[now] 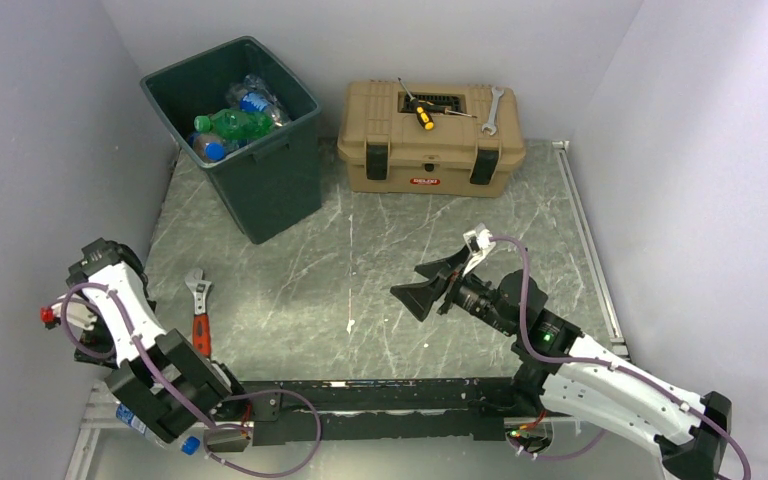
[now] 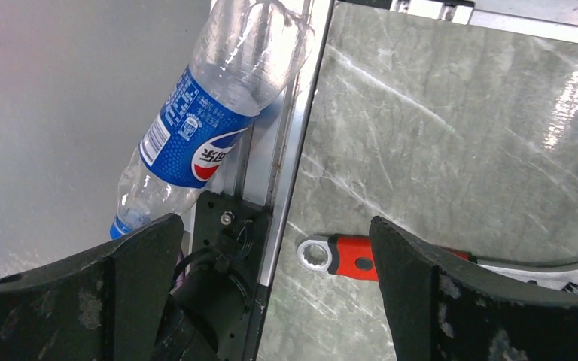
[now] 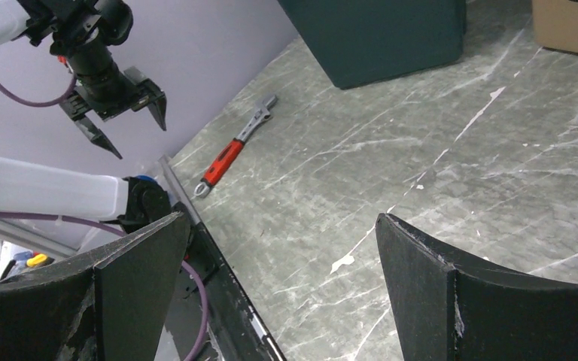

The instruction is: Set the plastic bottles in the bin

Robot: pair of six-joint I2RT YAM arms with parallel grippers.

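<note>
A clear plastic bottle with a blue label lies beside the metal rail at the lower left, partly hidden by the arm in the top view. My left gripper hangs over it, open and empty. My right gripper stands open above the right floor, nothing between its fingers. The dark green bin at the back left holds several bottles, among them a green one.
An adjustable wrench lies on the floor near the left arm. A tan toolbox with tools on its lid stands at the back. The middle floor is clear; walls close in on both sides.
</note>
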